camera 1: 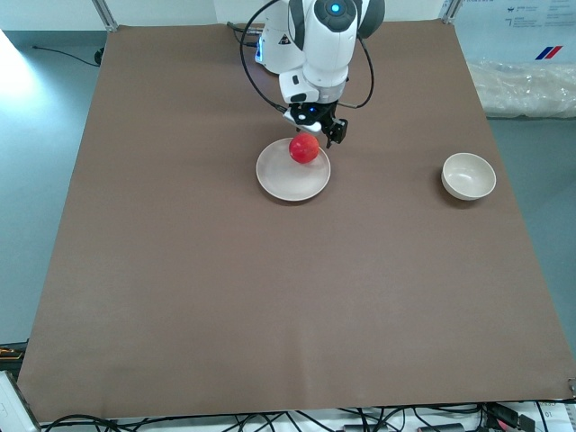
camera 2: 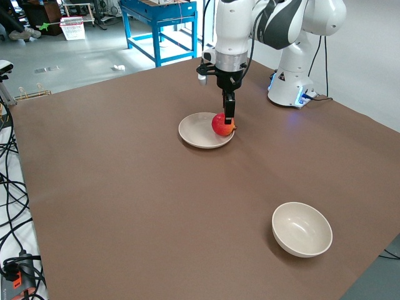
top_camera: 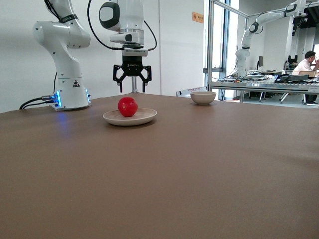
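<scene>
A red round fruit (camera 1: 304, 148) (top_camera: 127, 106) (camera 2: 222, 125) rests on a pale plate (camera 1: 281, 180) (top_camera: 112, 118) (camera 2: 194, 131). The black gripper (top_camera: 132, 85) hangs above and slightly behind the fruit in the top camera view, open with its two fingers apart and nothing between them. In the right camera view its finger overlaps the fruit from this angle. In the left camera view it is just beyond the fruit, toward the arm's base.
An empty white bowl (camera 1: 468, 176) (top_camera: 203, 97) (camera 2: 302, 229) stands apart from the plate. The brown tabletop (camera 1: 270, 315) is otherwise clear. The arm's base (camera 2: 287, 87) with cables stands at the table's back edge.
</scene>
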